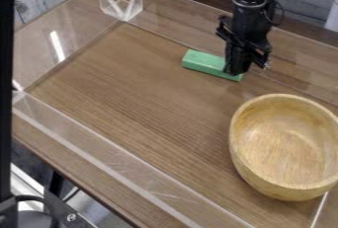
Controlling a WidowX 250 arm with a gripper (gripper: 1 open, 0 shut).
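A green rectangular block (205, 62) lies on the wooden tabletop in the upper middle. The black gripper (238, 65) reaches down from the top and is at the block's right end, its tips low against or just over it. The fingers look close together; whether anything is between them is hard to see, as they are dark and small.
A large wooden bowl (284, 145) fills the lower right. A clear plastic piece (121, 5) sits at the upper left near the table's edge. The left and middle of the table (119, 104) are bare. Dark hardware shows at the bottom left corner.
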